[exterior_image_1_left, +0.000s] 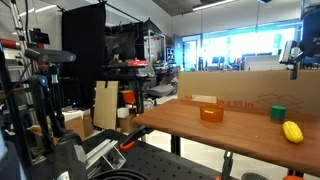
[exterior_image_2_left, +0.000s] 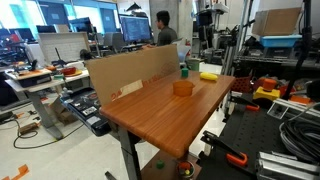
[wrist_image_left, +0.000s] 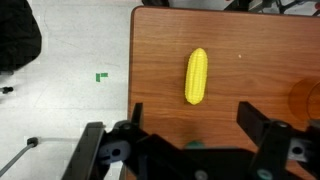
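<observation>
A yellow, elongated object like an ear of corn (exterior_image_1_left: 292, 132) lies near the table's right end. It shows whole in the wrist view as a bumpy yellow piece (wrist_image_left: 196, 76), ahead of my gripper. The gripper hangs high above the table, its two fingers wide apart, open and empty. Behind the yellow piece stands a green cup (exterior_image_1_left: 278, 112); only a bit of the green cup (wrist_image_left: 195, 145) shows past the gripper body. An orange bowl (exterior_image_1_left: 211, 113) sits nearer the table's middle, cut off by the wrist view's right edge.
A cardboard panel (exterior_image_2_left: 135, 75) stands along one long side of the wooden table (exterior_image_2_left: 165, 120). Bare tabletop lies around the bowl and over the table's other end. In the wrist view, light floor (wrist_image_left: 80, 80) begins left of the table edge.
</observation>
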